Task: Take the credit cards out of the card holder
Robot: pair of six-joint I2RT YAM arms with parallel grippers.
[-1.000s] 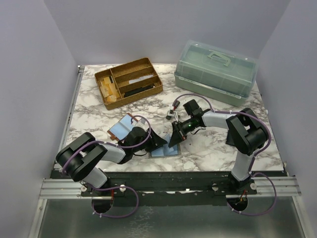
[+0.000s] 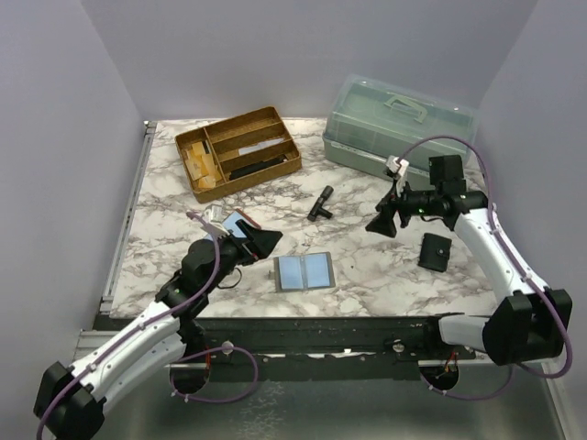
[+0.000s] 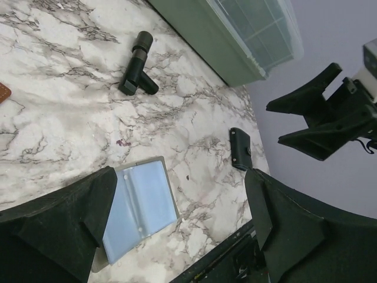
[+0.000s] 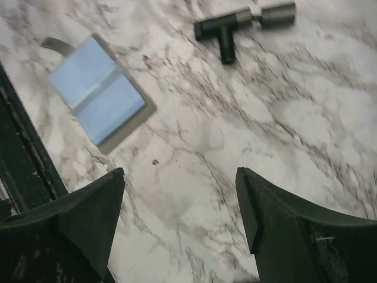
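My left gripper stands open above the table at the left, over a blue-faced card-like item. My right gripper is raised at the right, its fingers apart with nothing between them. Below and between them lies an open, flat holder with two light blue panels, also seen in the right wrist view. A small black wallet-like case lies flat at the right of the table. I cannot tell whether it holds cards.
A black T-shaped tool lies mid-table. A wooden compartment box is at the back left, a clear green-tinted case at the back right. The table's front edge is clear.
Both grippers have risen away from the blue-panelled holder, the left toward the left and back, the right toward the right and back. The holder is now uncovered.
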